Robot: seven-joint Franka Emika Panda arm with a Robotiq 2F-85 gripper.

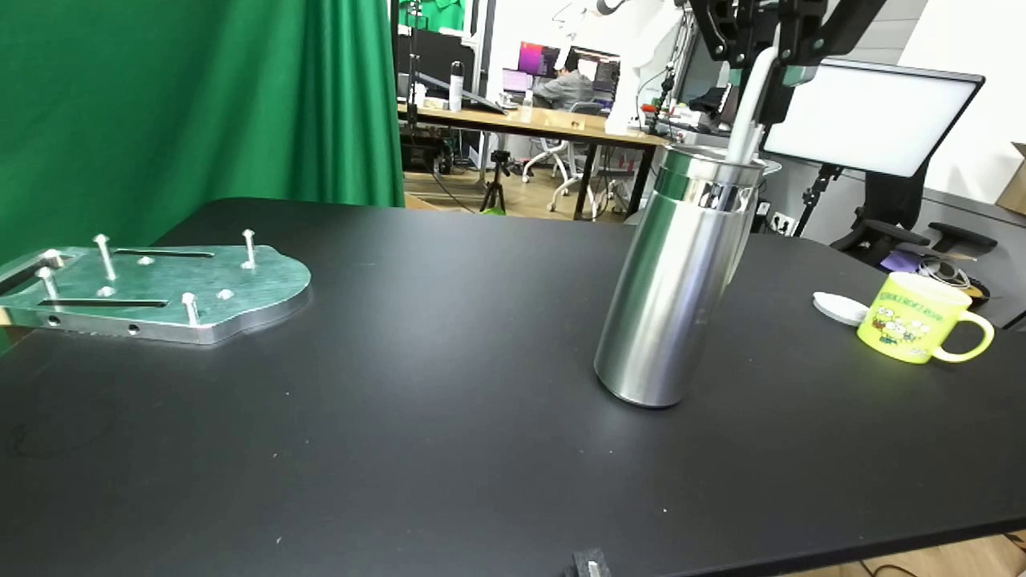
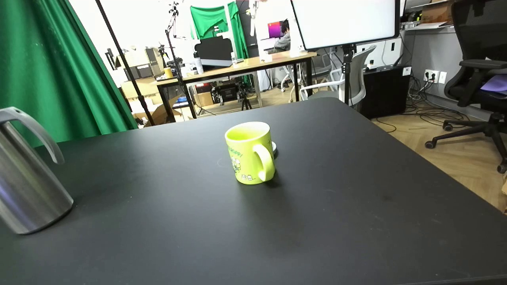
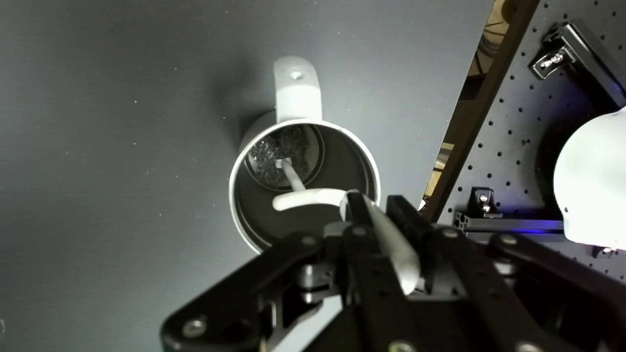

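Observation:
A tall steel pitcher with a grey handle stands on the black table, its open mouth showing from above in the wrist view. Out of it rises a white stick, whose lower end reaches down inside the pitcher. My gripper is above the pitcher's rim, shut on the upper part of this white stick. In the wrist view the fingers close from both sides of the stick and hide part of the rim. The gripper is out of frame in exterior view 2.
A yellow-green mug stands on the right side of the table, with a small white disc beside it. Far left lies a green metal plate with upright bolts. The table's middle is clear.

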